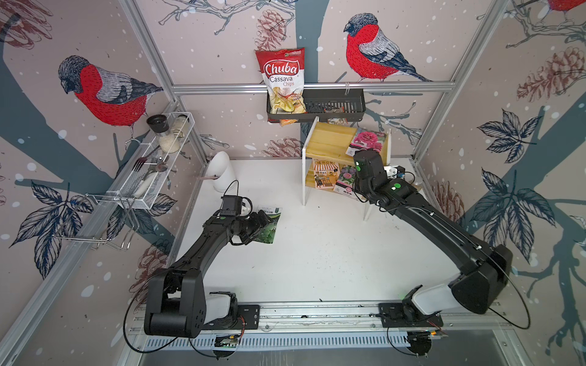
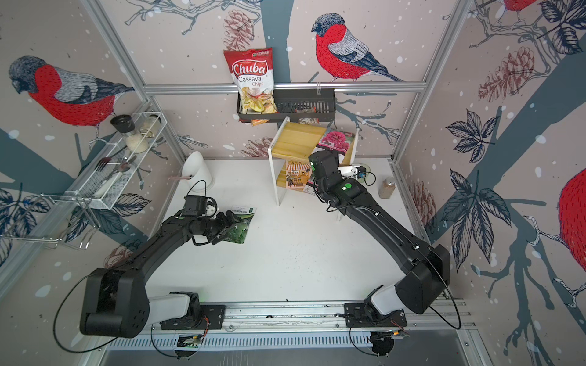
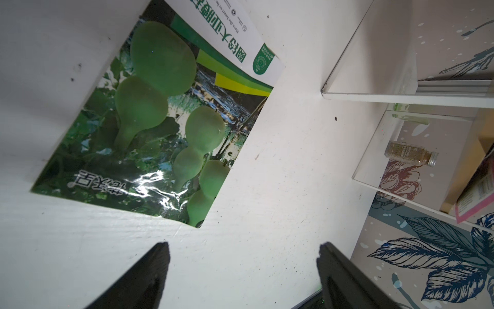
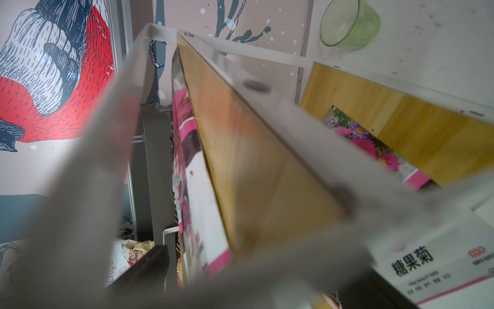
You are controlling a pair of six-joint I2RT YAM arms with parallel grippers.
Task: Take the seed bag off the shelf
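Note:
A pink-flower seed bag point(image 1: 366, 139) lies on the top board of the wooden shelf point(image 1: 323, 143); a second flowered bag point(image 1: 345, 178) is on the lower board. My right gripper is raised at the shelf's front right, open, close beside the upper bag, with white frame parts blurred near its camera. My left gripper is open over the white table, near a green seed bag point(image 3: 154, 118) lying flat, with nothing between its fingers.
A white container point(image 1: 218, 170) stands at the back left, a spice jar point(image 2: 386, 188) right of the shelf. A wire rack point(image 1: 152, 161) and black basket with chips point(image 1: 280, 79) hang on the walls. The table's middle front is clear.

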